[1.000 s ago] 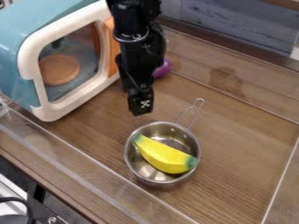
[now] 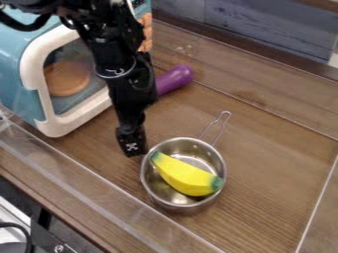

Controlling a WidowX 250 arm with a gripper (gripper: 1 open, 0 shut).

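Note:
The black gripper (image 2: 132, 138) hangs low over the wooden counter, just left of and behind a small steel pot (image 2: 199, 198) with a wire handle; whether its fingers are apart or closed is hard to make out. A yellow banana (image 2: 185, 174) lies tilted inside the pot. Behind the arm, a purple eggplant (image 2: 176, 79) lies on the counter.
A light blue toy microwave or oven (image 2: 59, 117) with a white-framed door and a round brown item inside stands at the left. The counter (image 2: 271, 158) right of the pot is clear. A wall runs along the back.
Over the last second the gripper has moved down and left, to beside the pot's rear left. The eggplant shows more now; pot and banana look unmoved.

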